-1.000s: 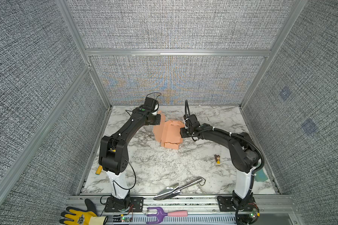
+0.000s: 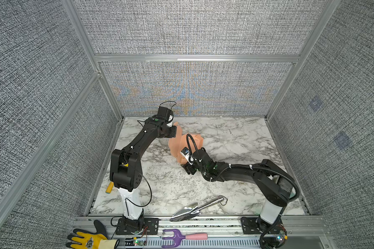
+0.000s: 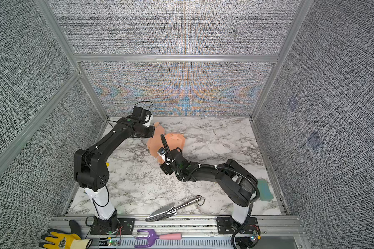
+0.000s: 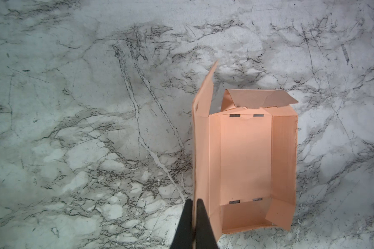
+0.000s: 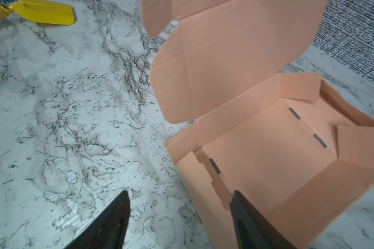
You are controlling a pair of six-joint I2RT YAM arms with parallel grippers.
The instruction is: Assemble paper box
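The peach paper box [image 4: 245, 157] lies on the marble table with an open middle, folded side walls and several loose flaps. Its tall lid panel [image 5: 232, 58] stands upright along one side. In the left wrist view my left gripper is shut at that panel, the card's edge running between its fingertips. My right gripper is open at the box's near end, low beside a folded end flap [image 5: 199, 191], with one finger over the box's edge in its wrist view.
A metal trowel [image 2: 182, 213] lies along the front edge. A yellow scoop [image 5: 45, 12] is at the left. A purple fork [image 2: 176, 237] and gloves [image 2: 87, 240] sit on the front rail. The table behind and right of the box is clear.
My right gripper has swung from the box's right side toward the front, to its near end. My left gripper has shifted slightly left with the panel.
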